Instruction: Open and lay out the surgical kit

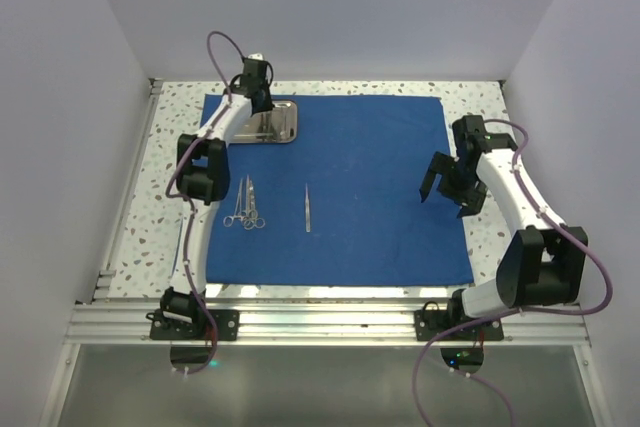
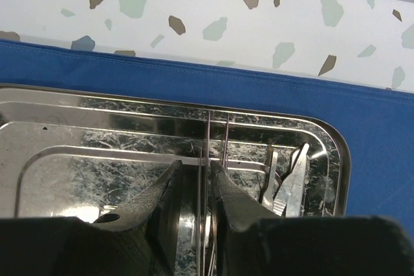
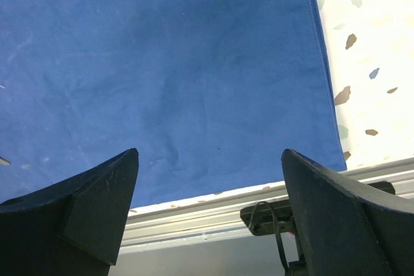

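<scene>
The steel tray (image 1: 291,135) sits at the upper left of the blue cloth (image 1: 370,187), and my left gripper (image 1: 264,110) is low over it. In the left wrist view the left gripper has its fingers a small gap apart. A thin, pointed metal instrument (image 2: 207,137) runs between them without visible contact on both sides. Right of it in the tray lie small metal tools (image 2: 294,182). Several ring-handled instruments (image 1: 247,210) and one slim instrument (image 1: 307,209) rest on the cloth. My right gripper is wide open above bare cloth, holding nothing.
Bare cloth fills the middle and right. A speckled tabletop (image 1: 135,227) borders it, with a metal rail (image 1: 320,317) along the front. The tray's back rim is close to my left fingertips.
</scene>
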